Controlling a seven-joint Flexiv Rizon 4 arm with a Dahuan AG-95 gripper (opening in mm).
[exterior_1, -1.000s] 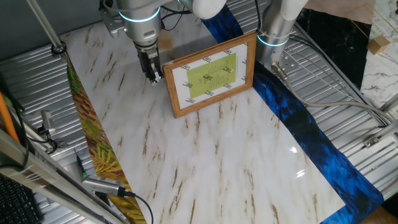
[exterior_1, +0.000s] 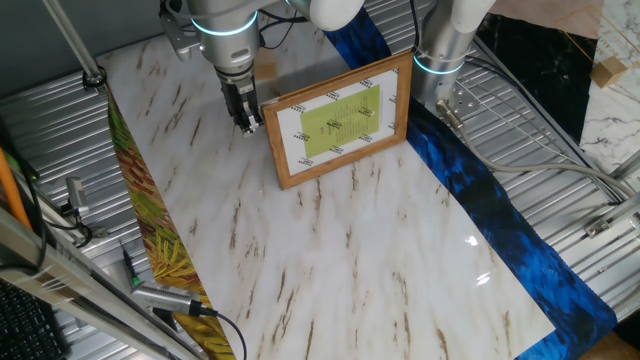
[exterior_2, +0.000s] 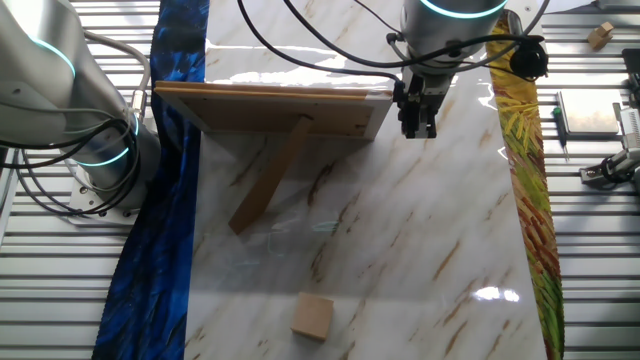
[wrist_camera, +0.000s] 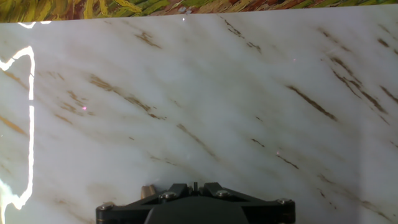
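A wooden picture frame (exterior_1: 292, 172) stands upright on the marble-patterned table, its front with a yellow-green sheet facing exterior view 1. From behind, in exterior view 2, the frame's back (exterior_2: 240, 115) shows, with a wooden support leg (exterior_2: 265, 188) slanting down to the table. My gripper (exterior_1: 250, 128) points downward beside one side edge of the frame; whether they touch cannot be told. Its fingers appear together in the wrist view, where the gripper is shut with nothing visible between them. Behind the frame lies a small wooden block (exterior_2: 312, 316).
The marble-patterned tabletop (exterior_1: 370, 270) is clear in front of the frame. A blue cloth (exterior_1: 500, 230) and a yellow-green patterned cloth (exterior_1: 160, 235) border it. My arm's base (exterior_1: 440, 65) stands beyond the blue cloth. Cables (exterior_2: 330, 62) hang over the frame.
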